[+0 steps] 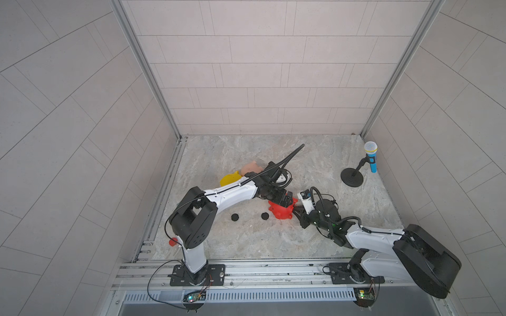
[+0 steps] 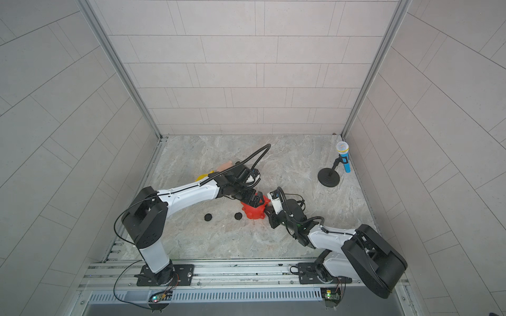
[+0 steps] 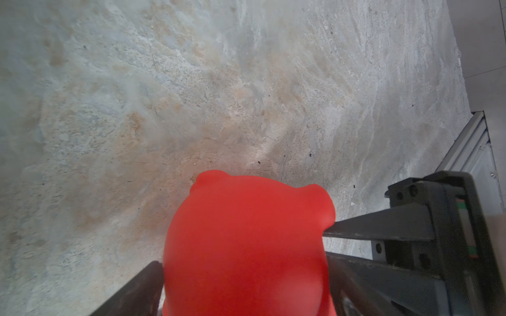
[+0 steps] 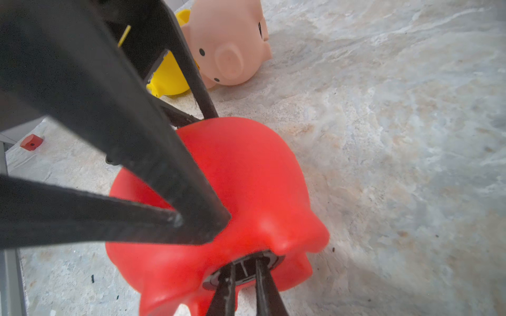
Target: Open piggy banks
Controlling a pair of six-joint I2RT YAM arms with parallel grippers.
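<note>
A red piggy bank rests on the marble table, black plug facing my right gripper. My right gripper's fingertips are at that plug, part open. My left gripper stands open over the red bank; its fingers frame the bank in the left wrist view. Behind, a pink piggy bank and a yellow one stand side by side. Two black discs lie on the table left of the red bank.
A stand holding a blue-and-white tube is at the back right. A small red block lies at the left. The back middle and front table are mostly clear.
</note>
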